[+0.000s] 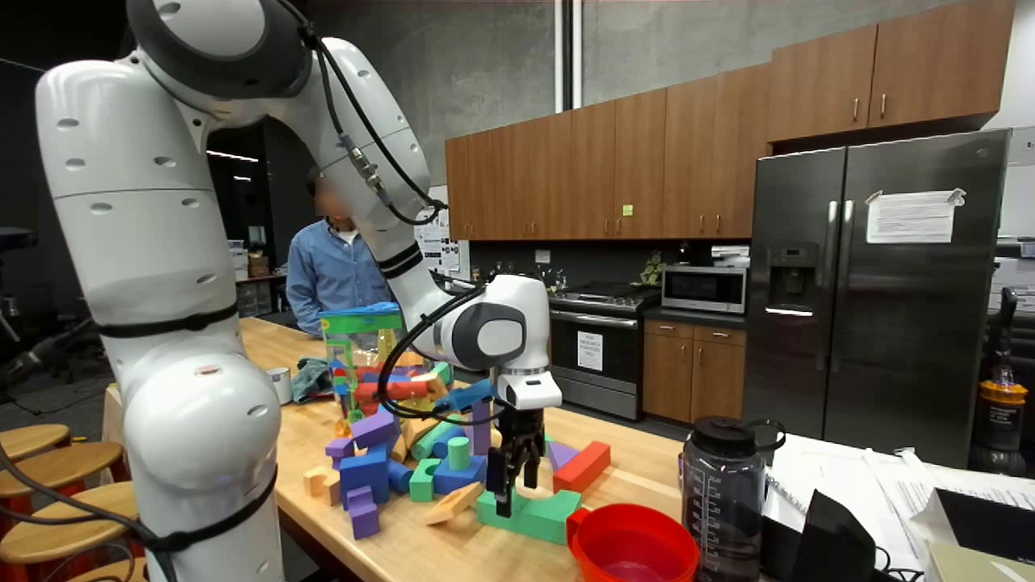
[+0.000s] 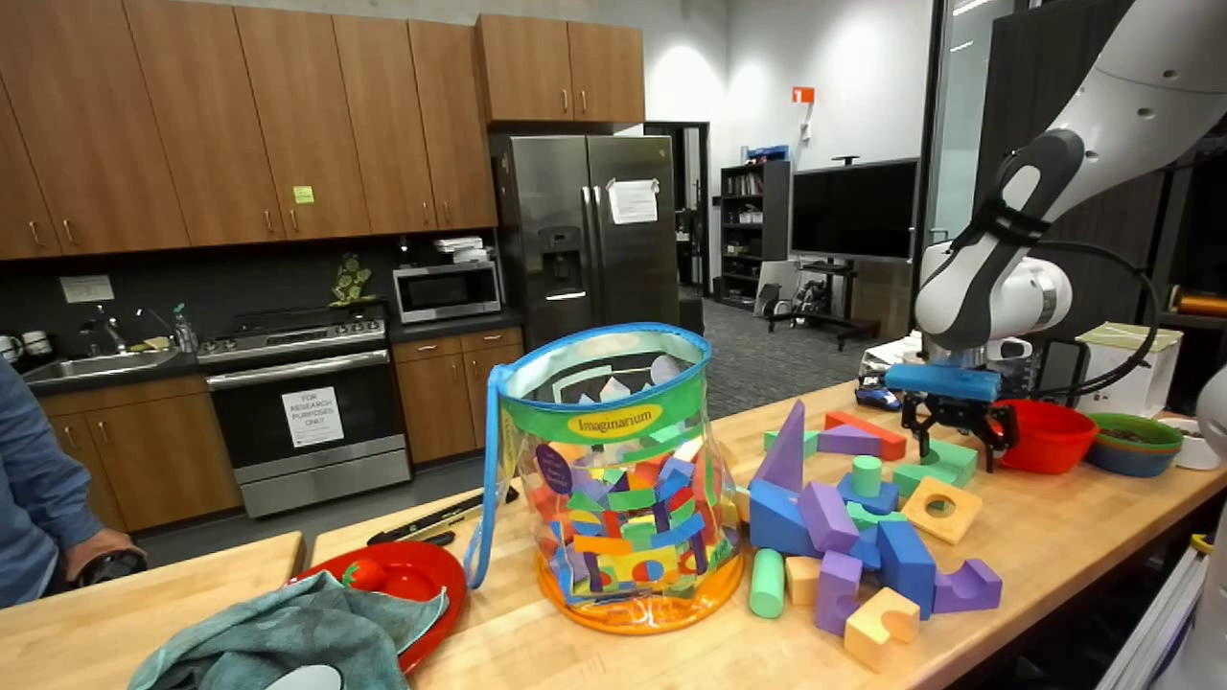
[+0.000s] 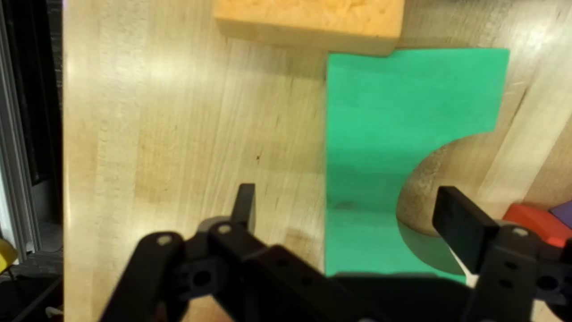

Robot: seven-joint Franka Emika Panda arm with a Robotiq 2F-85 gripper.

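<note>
A large green block with a rounded notch (image 3: 370,129) lies flat on the wooden table in the wrist view. My gripper is open above it: one finger is over bare wood on the left, the other over the notch on the right. Nothing shows held between the fingers. In exterior view 1 the gripper (image 1: 514,480) points down at the green block (image 1: 543,516). The second exterior view has the gripper (image 2: 955,443) by the same green block (image 2: 945,462), but contact cannot be judged there.
An orange block (image 3: 311,24) touches the green block's end. A red bowl (image 1: 635,543) and a dark bottle (image 1: 723,499) stand close by. Several coloured blocks lie piled near a clear toy bag (image 2: 621,494). Bare wood (image 3: 187,134) runs along the table edge.
</note>
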